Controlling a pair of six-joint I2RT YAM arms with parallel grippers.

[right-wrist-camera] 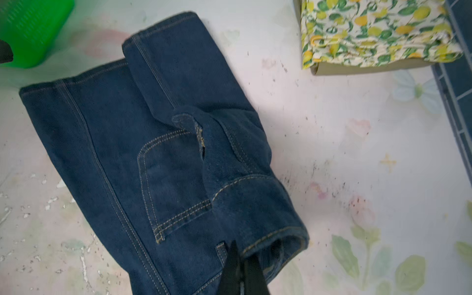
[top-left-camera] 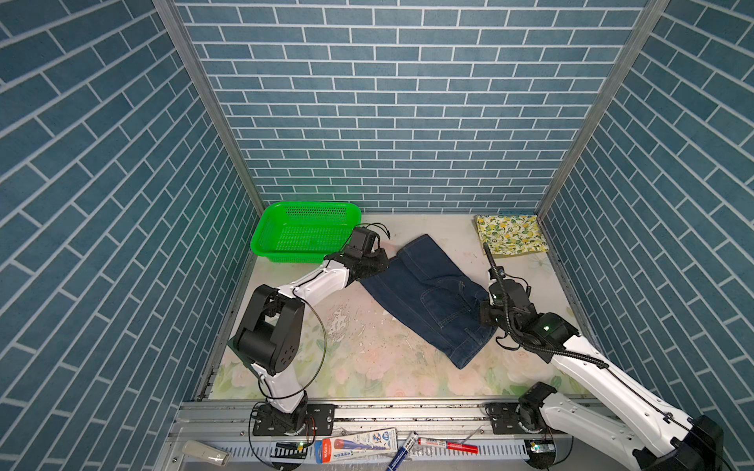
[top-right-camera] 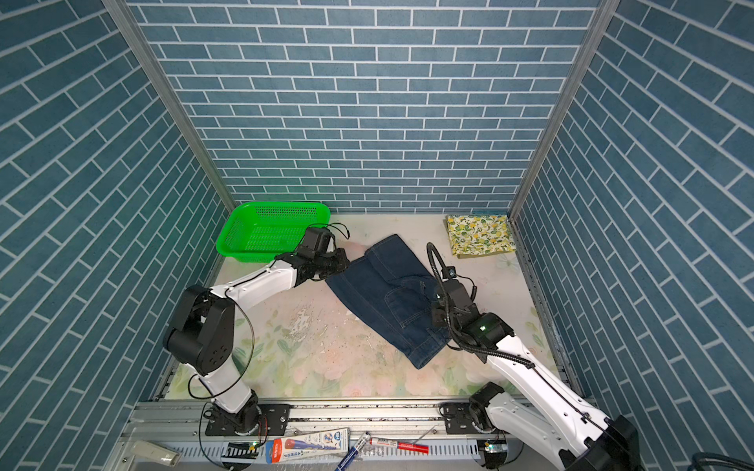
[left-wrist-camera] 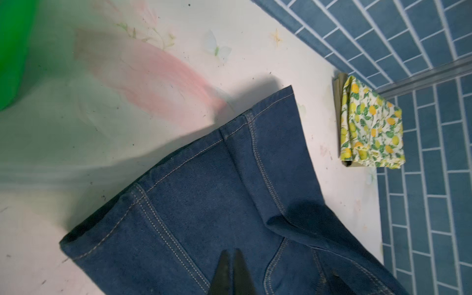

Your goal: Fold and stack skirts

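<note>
A dark blue denim skirt [top-left-camera: 432, 294] lies slantwise in the middle of the table, its hem toward the back left and its waistband toward the front right. In the left wrist view its hem [left-wrist-camera: 196, 154] spreads out below the camera. My left gripper is shut over the hem end, with no cloth visible between its fingers. At the waistband, part of the skirt's right side [right-wrist-camera: 245, 191] is folded over and bunched. There my right gripper is shut against the waistband edge; whether cloth is pinched in its tips is hidden.
A folded lemon-print cloth [top-left-camera: 510, 235] lies on a brownish folded piece at the back right corner. At the back left stands an empty green basket [top-left-camera: 306, 227], close to my left arm. The table's front left is clear.
</note>
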